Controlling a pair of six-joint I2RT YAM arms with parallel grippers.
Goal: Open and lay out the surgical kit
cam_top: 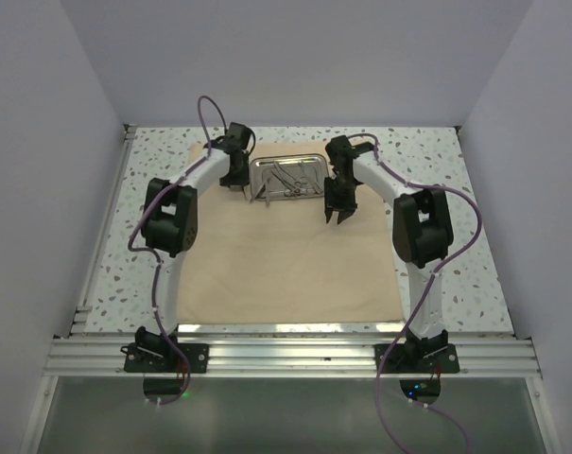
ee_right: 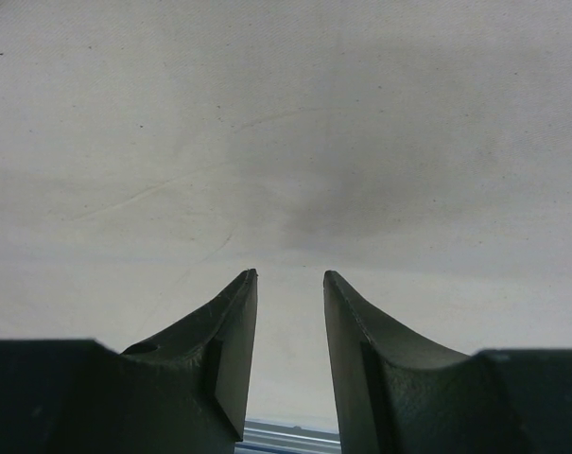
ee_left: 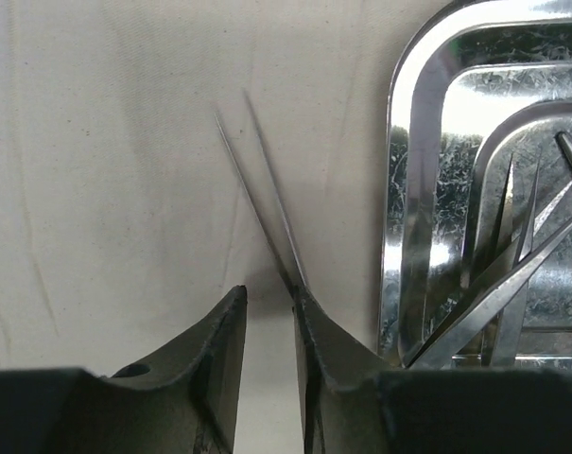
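Observation:
A thin metal instrument with two fine prongs (ee_left: pixel 264 203), like tweezers, lies on the beige cloth just left of the metal tray (cam_top: pixel 287 198). My left gripper is partly open directly over it. The prongs run down to the right fingertip, which hides the rest; whether they touch it I cannot tell. Bare cloth shows between the fingers. Several slim instruments (ee_left: pixel 512 274) lie in the tray, some leaning over its near rim. On the tray's right side, my right gripper stands open over empty cloth, nothing between its fingers.
The beige cloth (cam_top: pixel 287 270) is clear across its middle and front. Speckled table (cam_top: pixel 456 255) shows on both sides. Side walls and a back wall bound the space, and a metal rail (cam_top: pixel 290 346) runs along the front.

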